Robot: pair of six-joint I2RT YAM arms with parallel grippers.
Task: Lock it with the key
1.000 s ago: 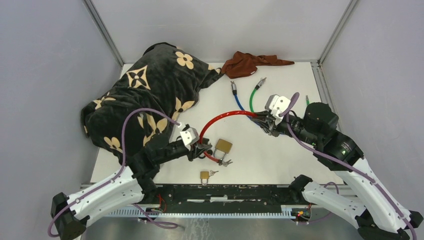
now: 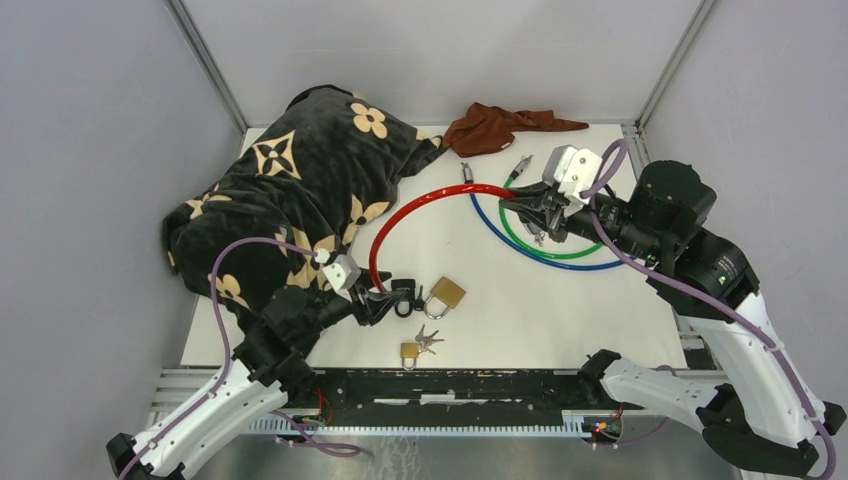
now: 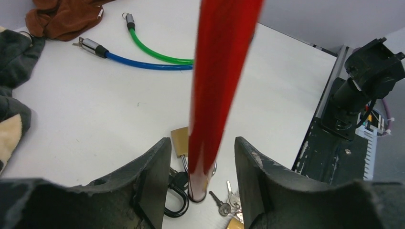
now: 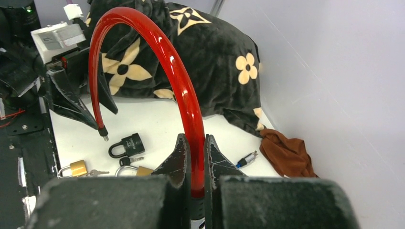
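The red cable lock (image 4: 184, 90) arches across from my right gripper (image 2: 515, 203), which is shut on it near one end. Below those fingers a dark collar and metal end (image 4: 197, 210) are partly visible in the right wrist view. Its other end, a dark tip with a metal pin (image 4: 103, 133), hangs by my left gripper. That gripper stands open, with the cable between its fingers and gaps on both sides in the left wrist view. Loose keys (image 2: 428, 339) lie on the table beside a small brass padlock (image 2: 409, 355).
A larger brass padlock (image 2: 446, 292) and a black padlock (image 4: 132, 144) lie close below the left gripper. Blue (image 2: 487, 220) and green (image 2: 507, 225) cable locks rest farther back. A dark patterned blanket (image 2: 300, 180) fills the left; a brown cloth (image 2: 495, 128) lies at the back.
The right gripper has moved back and slightly right with the red cable. My left gripper has shifted left, and the cable's free end, earlier over the large padlock, has drawn back toward that gripper.
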